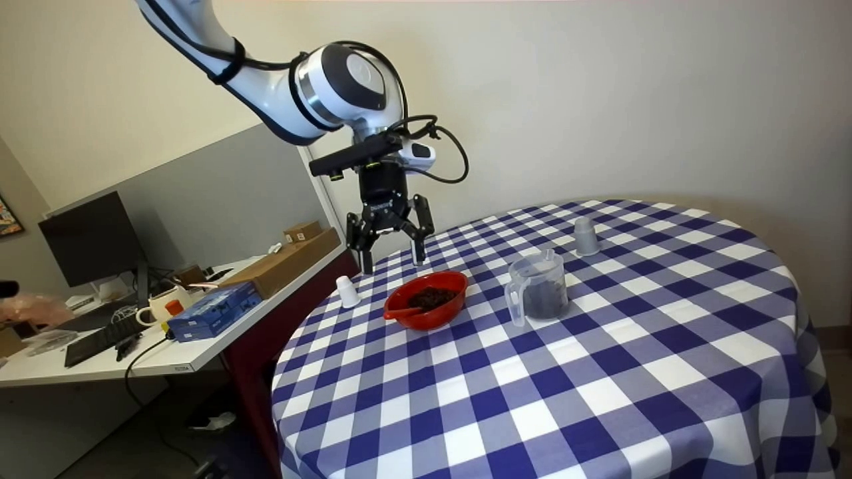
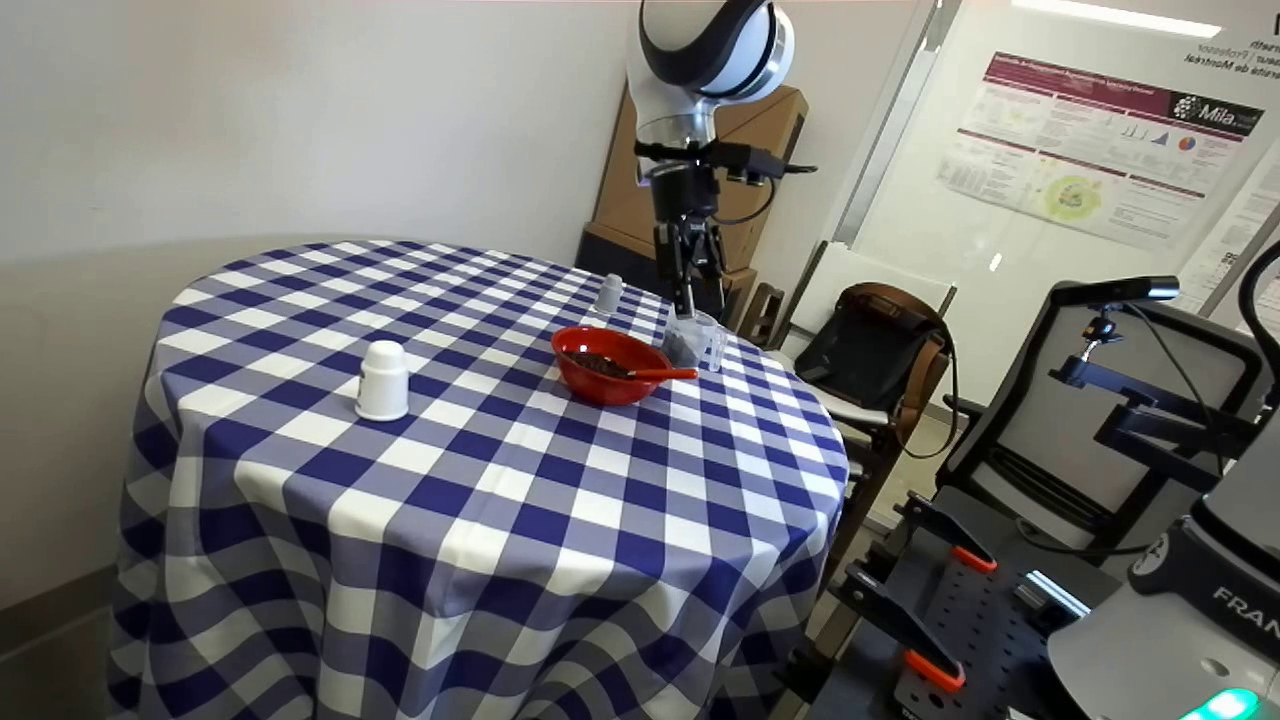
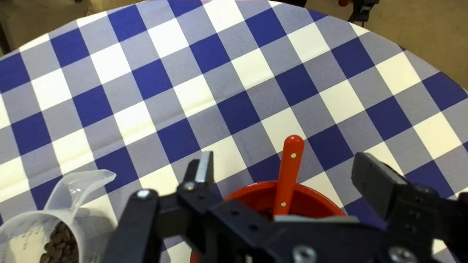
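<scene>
A red bowl [image 1: 440, 319] with dark beans in it rests on the checked tablecloth. A red-handled utensil [image 3: 289, 171] leans over the bowl's rim, its lower end hidden by my gripper's body in the wrist view. My gripper [image 1: 391, 266] is open above the table near the bowl, with its fingers wide apart and nothing held. Looking down from the wrist, the handle lies between the two fingers, beyond the gripper's body. A clear measuring jug [image 1: 543, 287] stands beside the bowl, and dark beans [image 3: 60, 245] show inside it.
One white cup [image 2: 384, 382] stands upside down on the table, apart from the bowl. A greyish cup [image 1: 587, 237] is upside down behind the jug. Much of the tablecloth [image 1: 623, 391] in front is bare.
</scene>
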